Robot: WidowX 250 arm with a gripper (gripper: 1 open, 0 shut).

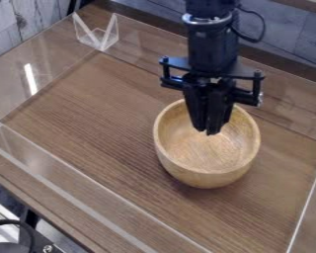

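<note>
The black robot gripper (208,114) points down over a round, light wooden bowl (208,168), its fingertips at or just above the back part of the bowl's opening. Whether the fingers are open or shut, and whether anything is between them, is hard to make out in the camera view. The bowl is empty where its inside shows.
The wooden table (82,148) is clear to the left and front of the bowl. A clear plastic holder (95,30) stands at the back left. Grey panels line the back, and a black cable lies at the lower left corner.
</note>
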